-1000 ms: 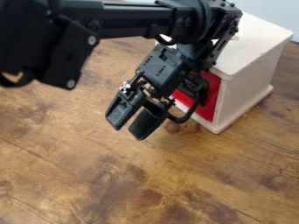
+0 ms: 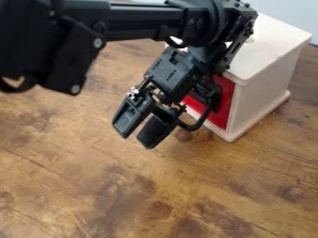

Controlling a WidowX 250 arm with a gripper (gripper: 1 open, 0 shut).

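Observation:
My black gripper (image 2: 143, 125) hangs in the middle of the camera view, angled down to the left over the wooden floor, with its two broad fingers side by side. I cannot tell whether anything is between them or how far apart they stand. Behind it on the right is a white box (image 2: 259, 79) with a red front face (image 2: 220, 109), partly hidden by my arm.
Bare wooden surface (image 2: 87, 177) lies open to the left, below and in front of the gripper. The white box takes up the upper right, with a pale wall behind it at the corner.

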